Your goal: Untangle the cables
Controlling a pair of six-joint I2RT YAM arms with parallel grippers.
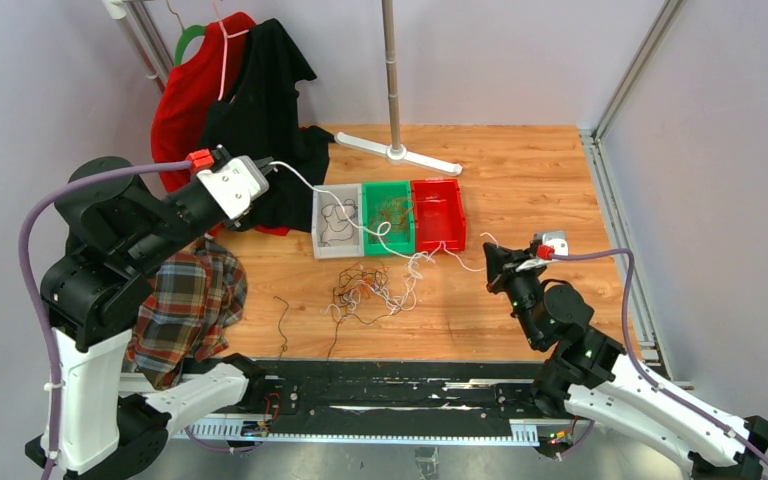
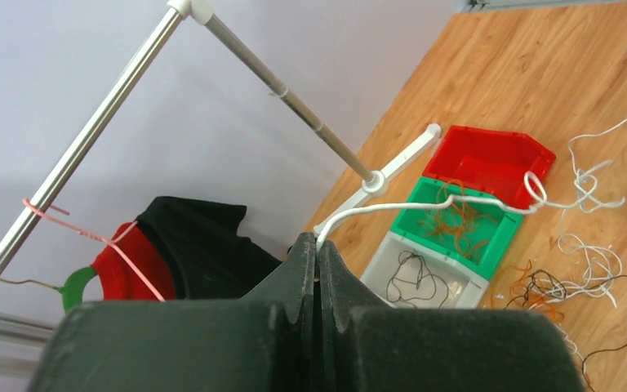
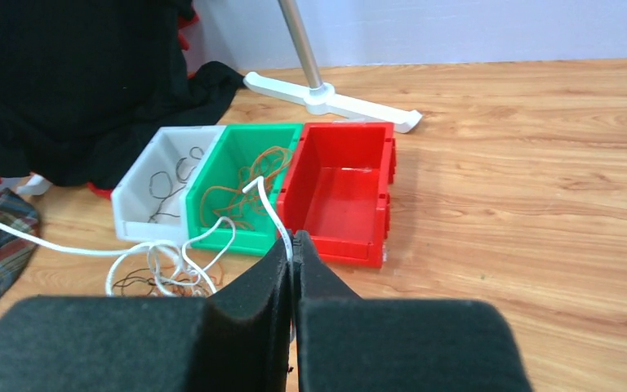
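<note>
A white cable (image 2: 424,202) runs from my raised left gripper (image 1: 271,164) across the bins to a loose knot in mid-span. In the left wrist view, the closed fingers (image 2: 300,278) pinch it at their tips. My right gripper (image 1: 489,250) is shut on the same cable to the right of the tangle; a short free end (image 3: 260,186) sticks up past its tips in the right wrist view. On the table lies a tangle (image 1: 368,292) of white, orange and black cables, with white strands leading up from it.
In a row behind the tangle stand a white bin (image 1: 326,252) with dark cable, a green bin (image 1: 388,250) with orange cable and an empty red bin (image 1: 440,212). Hanging clothes (image 1: 260,110) crowd the left; the table's right side is clear.
</note>
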